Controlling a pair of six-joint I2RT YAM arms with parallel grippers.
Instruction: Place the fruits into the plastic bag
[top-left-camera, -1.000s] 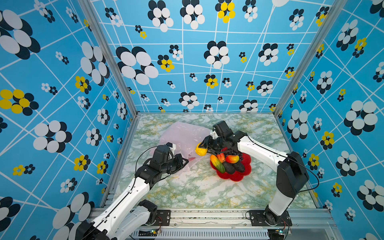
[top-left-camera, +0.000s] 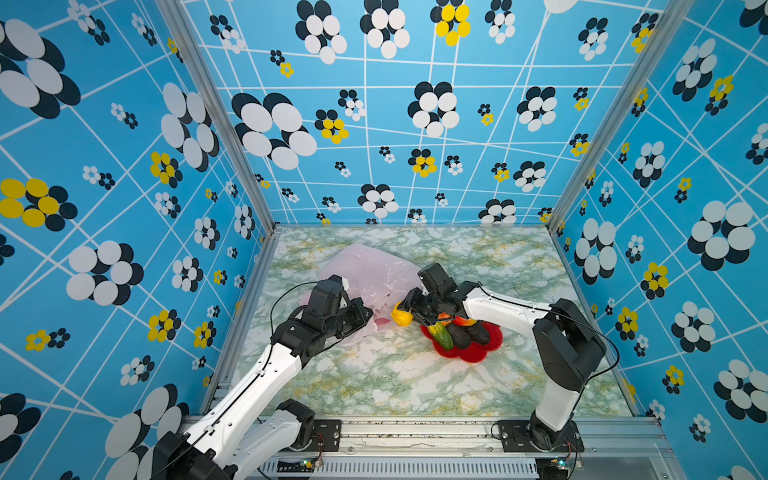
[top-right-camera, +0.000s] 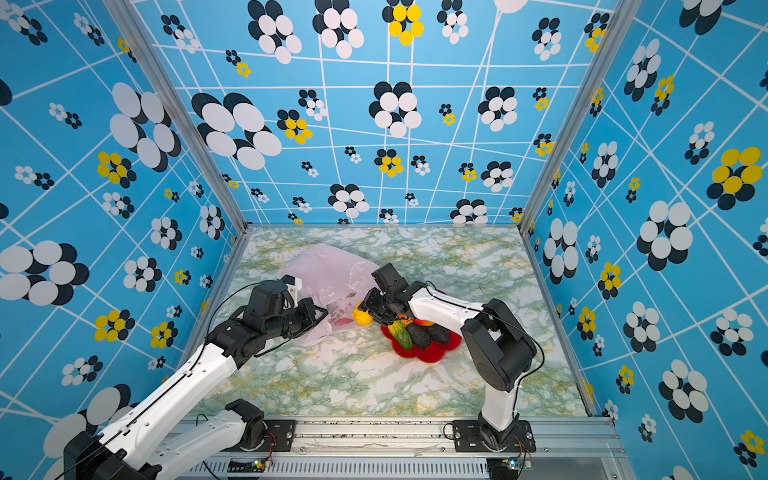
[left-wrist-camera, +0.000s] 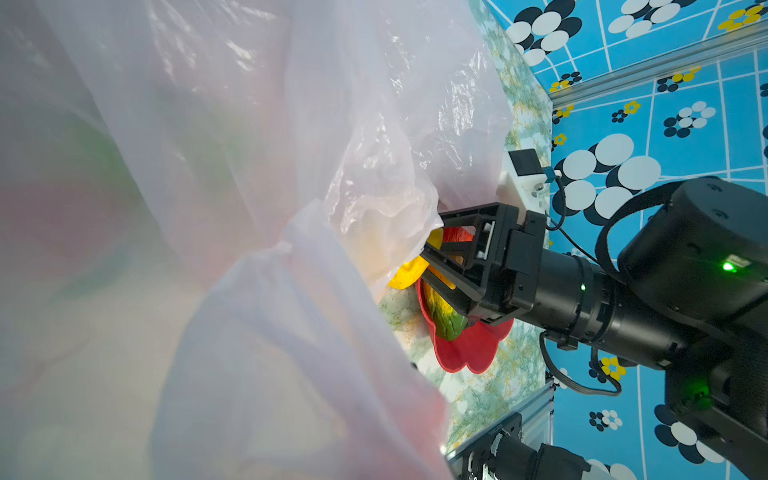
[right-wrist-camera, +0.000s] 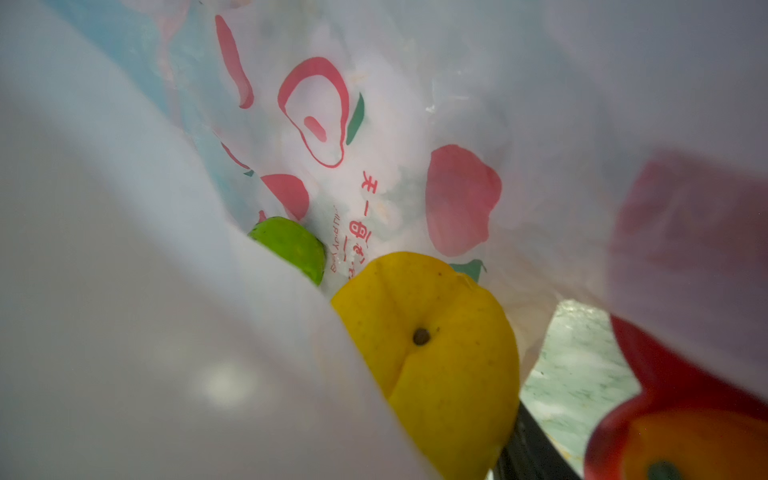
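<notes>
The translucent pinkish plastic bag (top-left-camera: 364, 268) lies on the table, its mouth toward the bowl. My right gripper (top-left-camera: 406, 310) is shut on a yellow fruit (top-left-camera: 401, 317) at the bag's mouth. Seen from the right wrist, the yellow fruit (right-wrist-camera: 432, 344) is among the film, and a green fruit (right-wrist-camera: 292, 246) shows farther in. My left gripper (top-left-camera: 369, 313) is shut beside the bag's near edge; film hides its fingers in the left wrist view. The red bowl (top-left-camera: 468, 355) holds more fruit, including a yellow-green one (top-left-camera: 441, 336) and dark ones (top-left-camera: 461, 336).
My right forearm (top-left-camera: 508, 309) passes over the back of the bowl and hides part of its fruit. The front of the table (top-left-camera: 384, 388) is clear, as is its back right area.
The right gripper and yellow fruit came down. The right arm now covers more of the bowl's fruit. The left wrist has risen and turned slightly.
</notes>
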